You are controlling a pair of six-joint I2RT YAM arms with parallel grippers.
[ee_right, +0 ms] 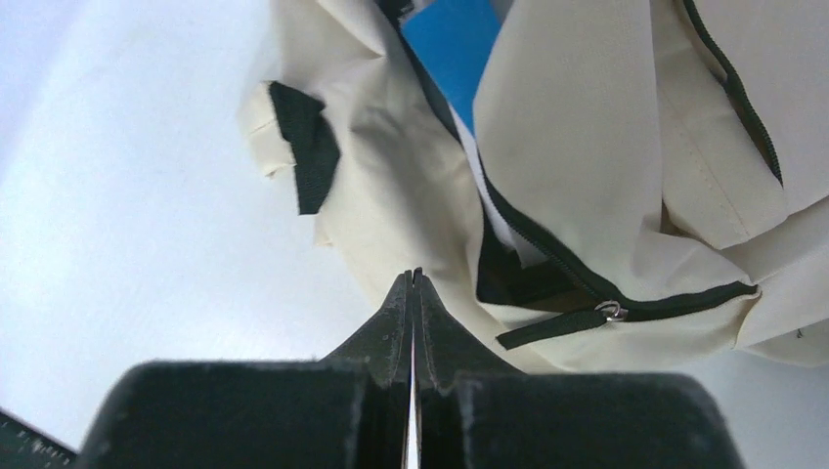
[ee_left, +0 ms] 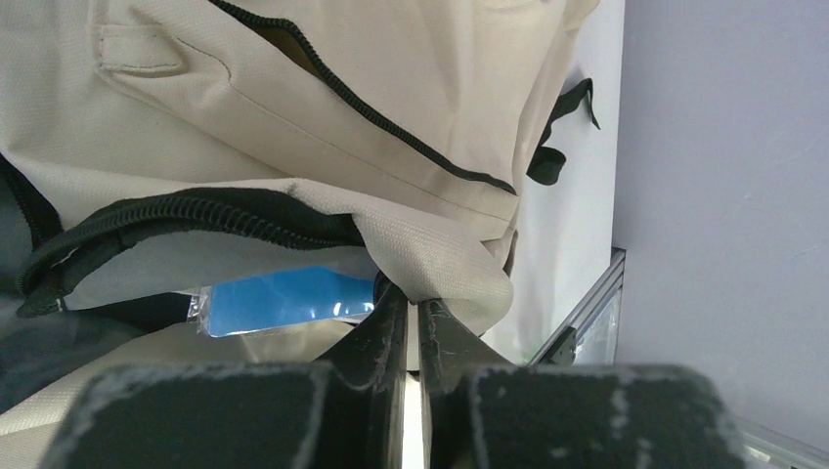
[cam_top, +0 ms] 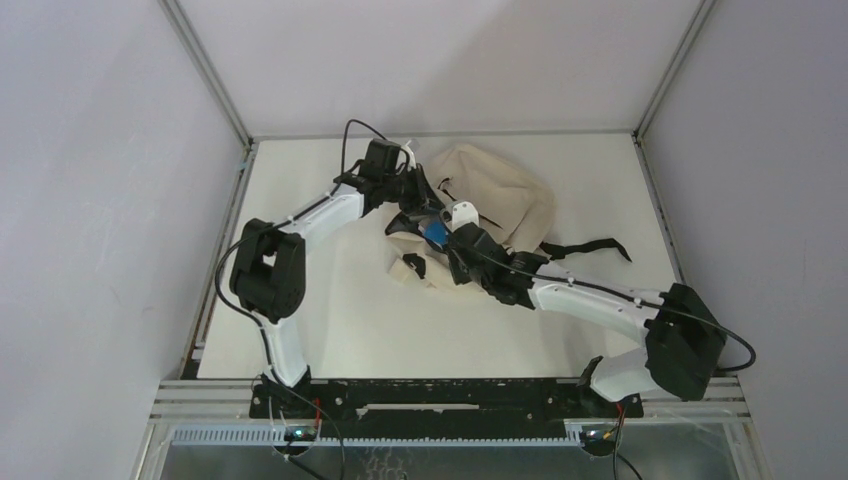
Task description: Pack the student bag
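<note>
The beige bag [cam_top: 492, 185] lies in the middle of the table, its black-zipped mouth [ee_left: 205, 217] partly spread. Inside shows a blue item [ee_left: 283, 300] in clear wrapping; the cloth hides the rest of it. At the mouth's edge is my left gripper, fingers close together with a narrow gap. Beige cloth hangs right at their tips, but whether it is pinched is unclear. My right gripper is shut, nothing visible between its fingers, in front of the bag's near side. To its right is a zipper pull [ee_right: 611, 311].
A black strap [cam_top: 588, 247] trails rightward from the bag. On the near left side, a beige tab with a black patch [ee_right: 308, 147] sticks out. Bare table [cam_top: 400, 340] lies in front and to the left.
</note>
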